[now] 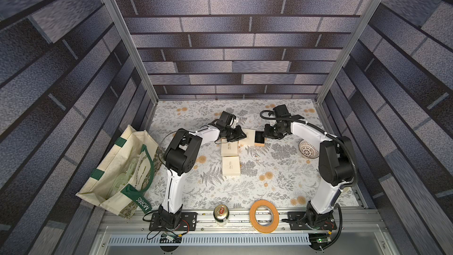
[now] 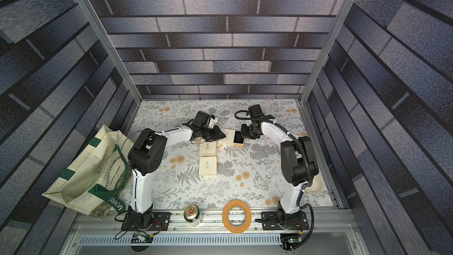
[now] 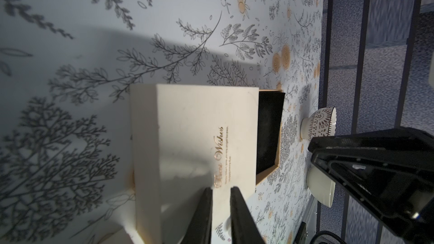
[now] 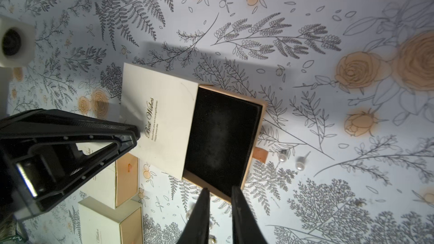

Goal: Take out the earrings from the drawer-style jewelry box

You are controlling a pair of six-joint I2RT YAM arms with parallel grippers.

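A cream "Best Wishes" jewelry box (image 4: 159,113) lies on the patterned table, its drawer (image 4: 219,133) pulled out to the right, showing a black lining with no earrings visible on it. My left gripper (image 1: 240,134) is at the box's left end; in its wrist view the fingertips lie over the lid, their opening hard to judge. My right gripper (image 1: 268,131) hovers above the drawer's right side; in its wrist view the fingertips point toward the drawer's near edge, opening unclear.
Two more cream boxes (image 1: 230,165) lie nearer the front. A tote bag (image 1: 118,170) fills the left, a patterned bowl (image 1: 309,149) sits right, and a can (image 1: 220,212) and tape roll (image 1: 256,219) lie at the front rail.
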